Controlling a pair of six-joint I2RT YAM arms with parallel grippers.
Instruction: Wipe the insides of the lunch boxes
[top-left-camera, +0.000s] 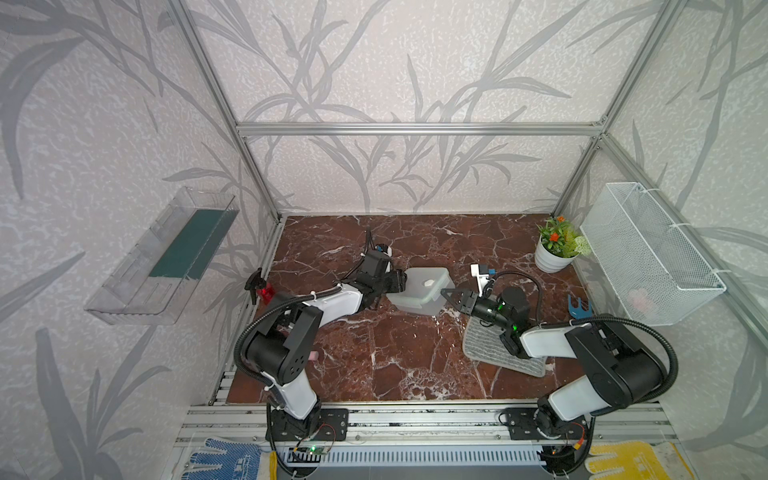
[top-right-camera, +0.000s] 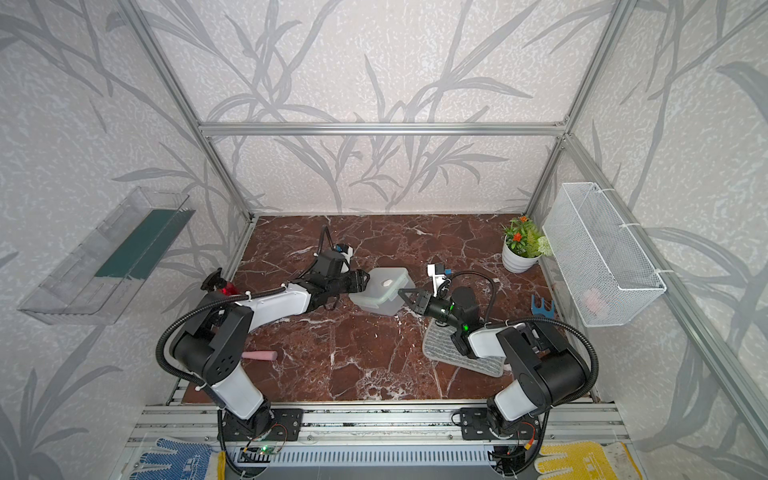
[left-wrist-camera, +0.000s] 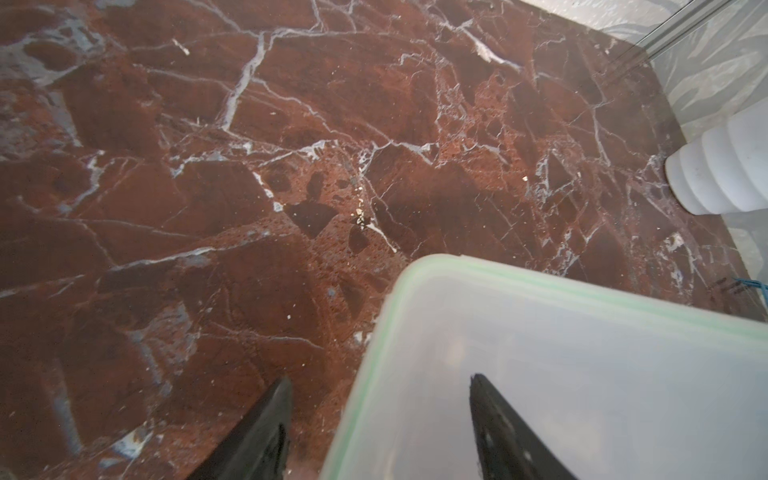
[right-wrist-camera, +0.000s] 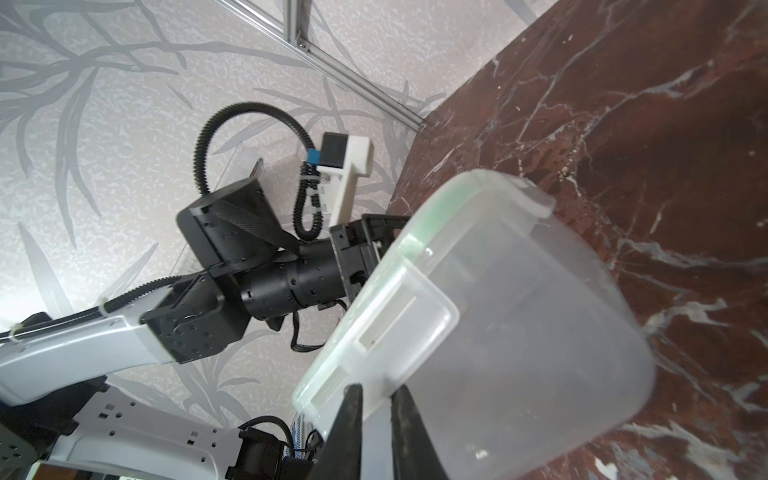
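Observation:
A translucent lunch box (top-left-camera: 416, 297) with a pale green edge stands between my two grippers, tilted in the right wrist view. Around its left-hand edge, my left gripper is part open, one finger over the table side and the other over the pale face; contact cannot be told. My right gripper is closed at the opposite end, by a white slotted flap (right-wrist-camera: 408, 320). Its fingertips overlap the box's edge there, and exactly which part they pinch is hard to see. No wiping cloth is clearly visible.
A grey ribbed mat (top-left-camera: 504, 352) lies under the right arm. At the back right stand a potted plant (top-left-camera: 555, 248) and a white wire basket (top-left-camera: 656, 256). A pink-handled item (top-right-camera: 260, 355) lies near the left arm. The back and front middle of the table are clear.

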